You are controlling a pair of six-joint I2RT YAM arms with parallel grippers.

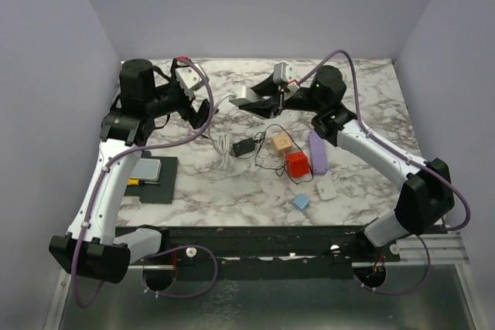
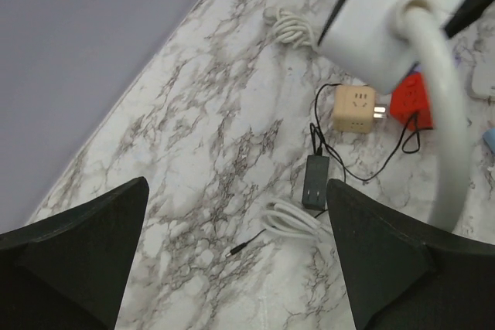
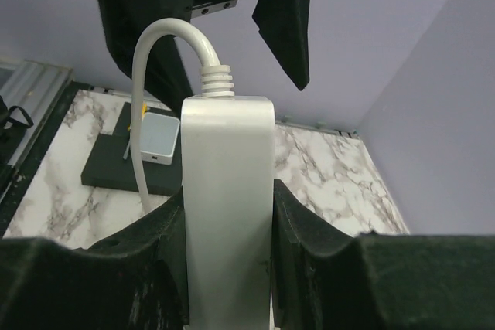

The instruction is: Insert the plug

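Observation:
A white power strip (image 3: 227,168) is clamped in my right gripper (image 1: 272,100), held in the air above the middle of the table, its thick white cable arching from its end and down to a loose bundle (image 2: 292,222). My left gripper (image 1: 199,113) stands open to the left of the strip; in its wrist view the black adapter and the loose bundle show on the table between its fingers, with the cable passing on the right. A beige cube adapter with prongs (image 2: 354,110) lies on the table beside a black adapter (image 2: 315,182) with thin black wire.
A red block (image 1: 298,164), a purple bar (image 1: 318,152), a pale blue block (image 1: 301,202) and a white piece (image 1: 326,188) lie around the centre-right. A dark pad with a silver box (image 1: 158,183) is at the left. The front middle is clear.

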